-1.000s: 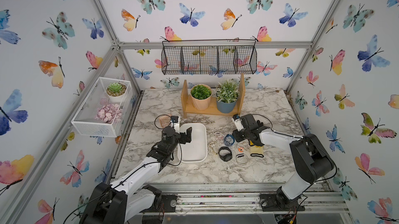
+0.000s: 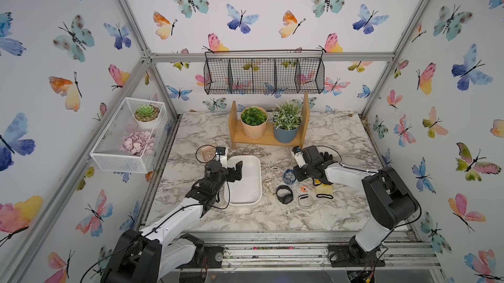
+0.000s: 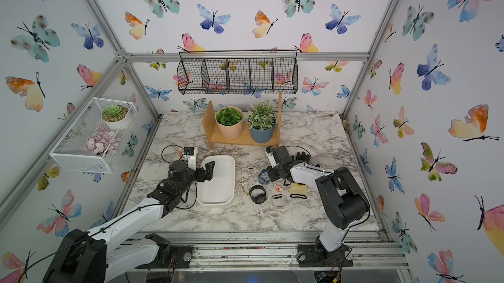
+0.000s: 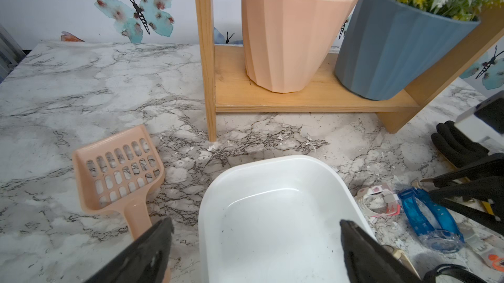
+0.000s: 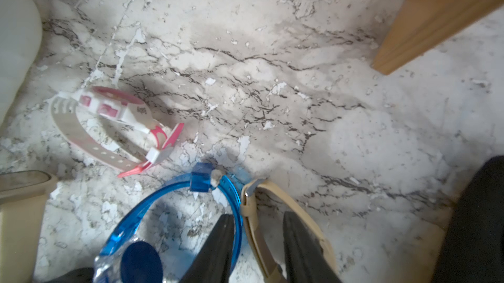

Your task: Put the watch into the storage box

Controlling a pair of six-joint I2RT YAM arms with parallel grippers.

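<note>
The white storage box (image 4: 273, 230) stands empty. My left gripper is over it, its fingers wide apart with nothing between them. Several watches lie to the box's right: a pink-white one (image 5: 107, 108), a blue one (image 5: 130, 219), a beige-strapped one (image 5: 255, 233) touching the blue strap, and a black one (image 2: 284, 194). My right gripper is low over the blue and beige watches. Its fingers are part open, and portions of both straps show in the gap between them. Whether the fingers touch either strap, I cannot tell.
A wooden stand (image 2: 267, 140) with two potted plants is behind the box. A pink slotted scoop (image 4: 119, 175) lies left of the box, and a yellow item (image 2: 324, 188) is near the right arm. The table's front and right parts are mostly clear.
My right gripper has moved slightly down over the past second. The left arm has stayed still.
</note>
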